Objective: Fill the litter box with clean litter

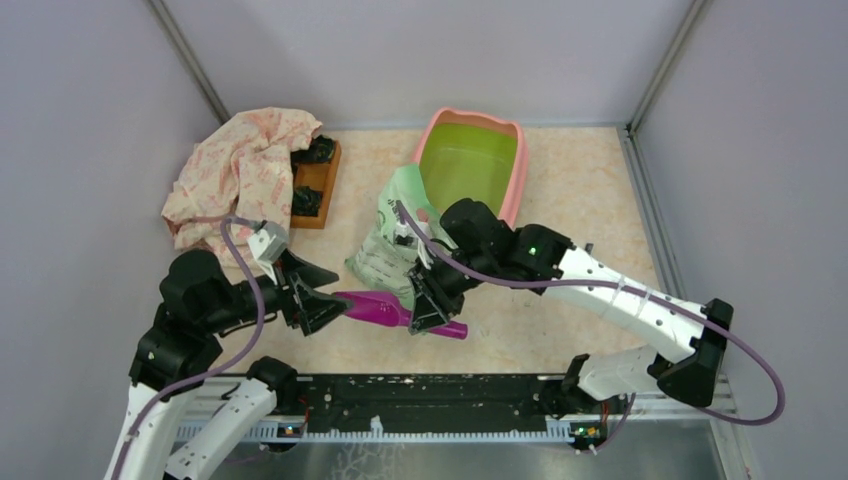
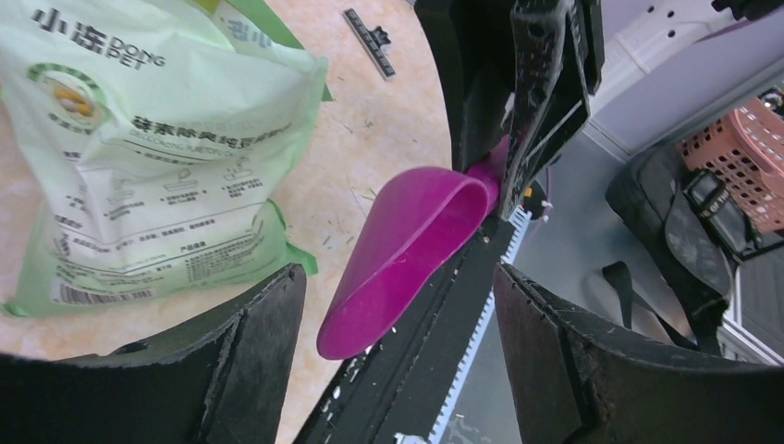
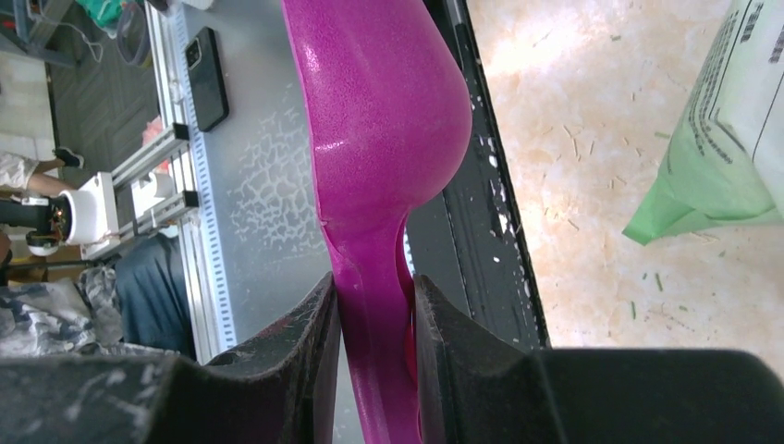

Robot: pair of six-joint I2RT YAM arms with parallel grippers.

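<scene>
A magenta litter scoop (image 1: 375, 305) is raised over the front of the table, held by my right gripper around its handle. The scoop's head (image 2: 379, 268) faces my left gripper, which stands open just short of it in the left wrist view, with nothing gripped. A green-white litter bag (image 2: 166, 148) rests on the table behind the scoop, partly hidden by the right arm in the top view. The pink litter box (image 1: 515, 165), with a green floor, sits at the back; the part in view looks empty.
A pink patterned cloth (image 1: 230, 170) and a wooden tray with dark objects (image 1: 315, 200) lie at the back left. A dark bar with a clip (image 2: 368, 42) lies on the table to the right. The front edge of the table is close below the scoop.
</scene>
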